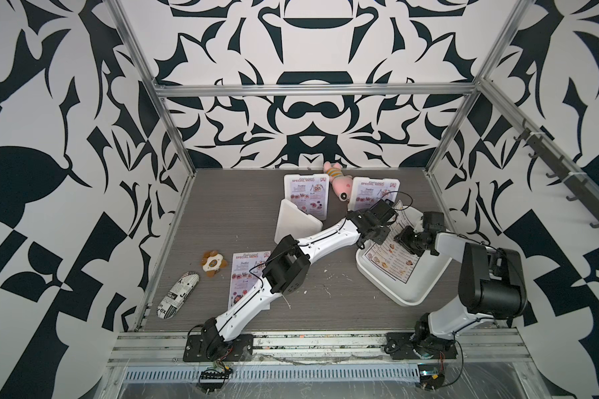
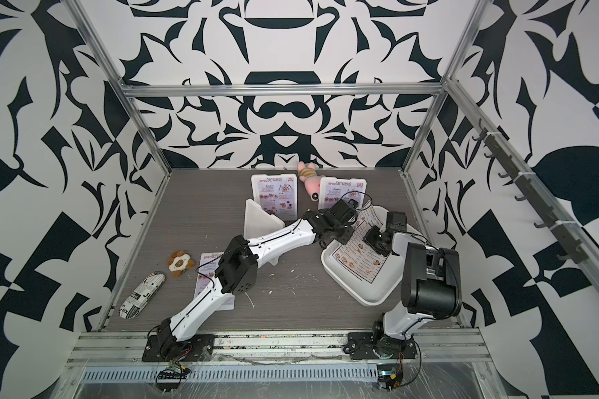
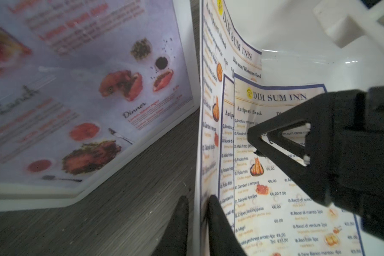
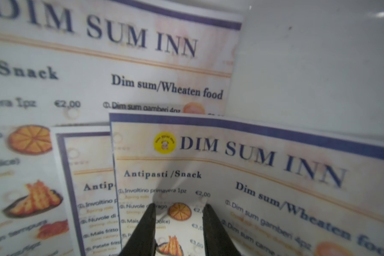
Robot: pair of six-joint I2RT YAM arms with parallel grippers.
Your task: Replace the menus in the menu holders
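Note:
Several Dim Sum Inn menus (image 1: 392, 259) (image 3: 268, 187) lie in the white tray (image 1: 399, 292). My left gripper (image 1: 378, 229) is at their left edge, fingers part open either side of the raised paper edge. My right gripper (image 2: 374, 240) is farther right, shut on the menus, though its grip is partly hidden. Two holders with purple Special Menu sheets (image 1: 306, 193) (image 2: 339, 189) stand at the back; the right one fills much of the left wrist view. Another purple menu (image 1: 243, 276) lies on the front left of the table.
A white empty panel (image 1: 293, 222) is in front of the left holder. A pink plush toy (image 1: 339, 183) sits between the holders. A brown ring toy (image 1: 213, 262) and a newsprint-patterned pouch (image 1: 177, 294) lie at left. The left-back table is clear.

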